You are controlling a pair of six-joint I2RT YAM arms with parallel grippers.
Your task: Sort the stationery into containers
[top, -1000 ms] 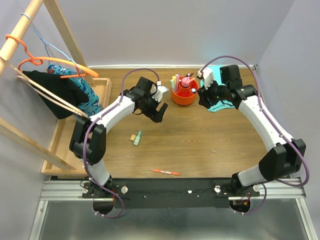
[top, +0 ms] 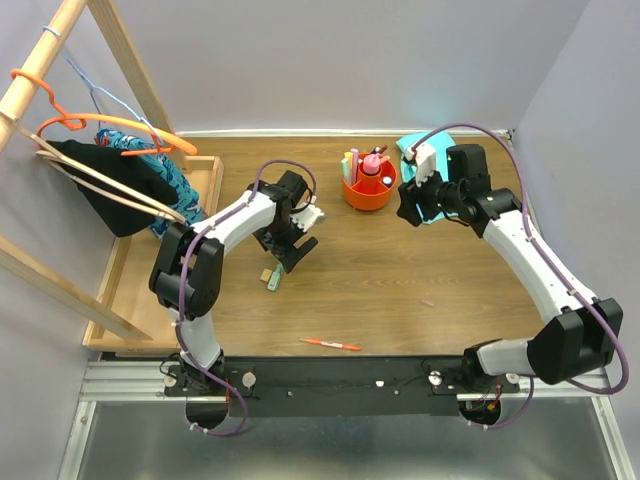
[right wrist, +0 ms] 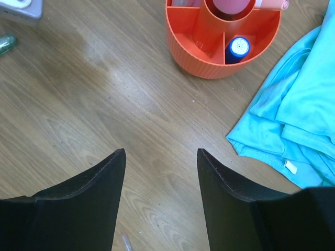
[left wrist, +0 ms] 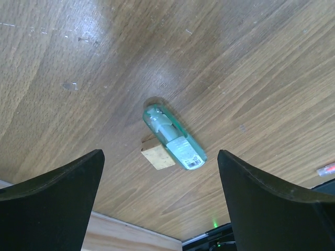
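Observation:
A green-tinted glue bottle (left wrist: 174, 137) lies on the table, touching a small tan block (left wrist: 157, 153). Over the pair hangs my left gripper, its fingers wide apart with nothing between them. Toward the front edge lies an orange pen (top: 331, 344). The orange round holder (right wrist: 180, 49) stands at the back with pens, a pink item and a blue-capped item (right wrist: 238, 48) in its compartments. My right gripper is right of and in front of the holder, above bare wood, open and empty.
A turquoise cloth (right wrist: 293, 115) lies behind and to the right of the holder. On the left stands a wooden rack (top: 110, 300) with hangers and cloths. A small pale piece (top: 427, 303) lies on the otherwise clear middle right.
My left gripper has moved left and toward the front, over to the bottle and block. The right gripper has shifted slightly to the right and forward. The objects have stayed put.

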